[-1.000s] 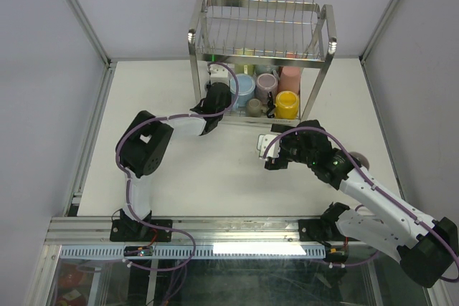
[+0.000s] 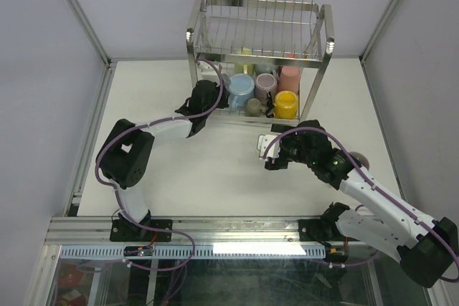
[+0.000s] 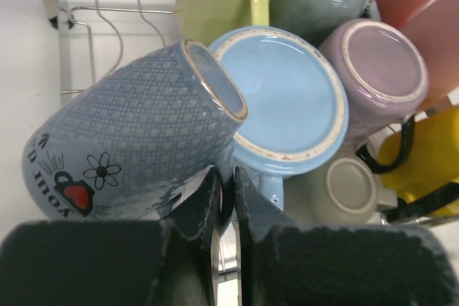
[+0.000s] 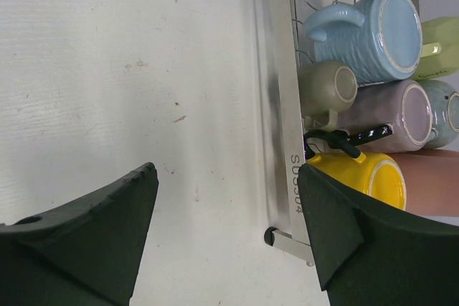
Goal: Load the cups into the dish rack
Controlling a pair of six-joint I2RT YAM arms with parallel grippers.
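A grey-blue patterned cup (image 3: 136, 134) with a heart print lies tilted at the left end of the rack's lower level. My left gripper is shut on its handle side; the top view mostly hides this cup behind the arm. Against it rests a light blue mug (image 3: 287, 98), its base showing. Further right in the dish rack (image 2: 237, 58) sit a mauve cup (image 2: 265, 87), a small grey-green cup (image 2: 253, 107), a yellow cup (image 2: 286, 105) and a pink one (image 2: 289, 79). My right gripper stands open and empty in front of the rack.
The rack's upper shelf (image 2: 262, 16) overhangs the cups and is empty. A brownish round item (image 2: 360, 160) sits at the far right, partly behind the right arm. Bare white table (image 2: 215, 170) fills the space in front of the rack.
My left gripper has shifted a little left along the rack front, its arm swinging left too. The light blue mug has edged slightly left. My right arm has stayed in place.
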